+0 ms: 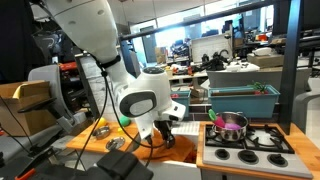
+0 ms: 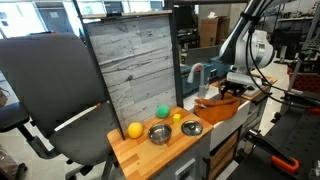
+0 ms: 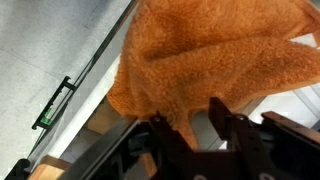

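Note:
An orange-brown towel (image 3: 215, 65) fills much of the wrist view, crumpled and folded. Below it in that view my gripper shows as two dark fingers standing apart, with cloth and a pale gap seen between and beyond them. In the second exterior view the towel (image 2: 220, 112) drapes over the counter's edge beside the sink, and the gripper (image 2: 240, 84) is close above its right end. The first exterior view has the towel (image 1: 182, 148) partly hidden behind the white arm. Whether the fingers touch cloth is hard to tell.
A pot (image 1: 230, 126) sits on the gas stove (image 1: 250, 150) to the right. Metal bowls (image 2: 160, 133), a yellow ball (image 2: 135, 130) and a green ball (image 2: 162, 112) are on the wooden counter (image 2: 140, 155). A faucet (image 2: 198, 75) rises by the sink.

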